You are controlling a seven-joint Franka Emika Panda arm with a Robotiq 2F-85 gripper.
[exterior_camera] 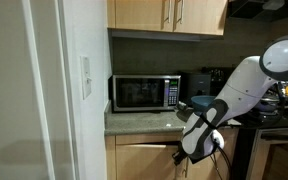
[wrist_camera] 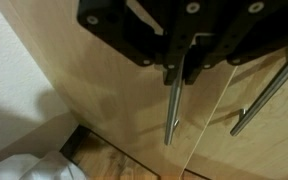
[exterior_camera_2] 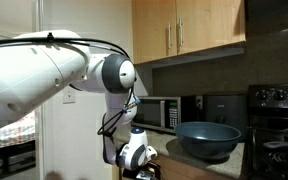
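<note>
In the wrist view my gripper is at a slim metal bar handle (wrist_camera: 173,108) on a light wood cabinet door (wrist_camera: 114,85). The handle's upper end runs up to the fingers, and its lower part shows below them. Whether the fingers touch or grip the bar cannot be made out. Seen from outside, the gripper (exterior_camera: 177,157) is low in front of the lower cabinet (exterior_camera: 136,160), below the counter. The second exterior view shows the white wrist housing (exterior_camera_2: 135,153) by the cabinet, its fingertips hard to see.
A second bar handle (wrist_camera: 269,90) is on the neighbouring door. The counter (exterior_camera: 134,122) above holds a microwave (exterior_camera: 146,93) and a dark blue basin (exterior_camera_2: 208,139). A stove (exterior_camera_2: 279,135) stands to the right. A white wall (exterior_camera: 89,70) is on the left.
</note>
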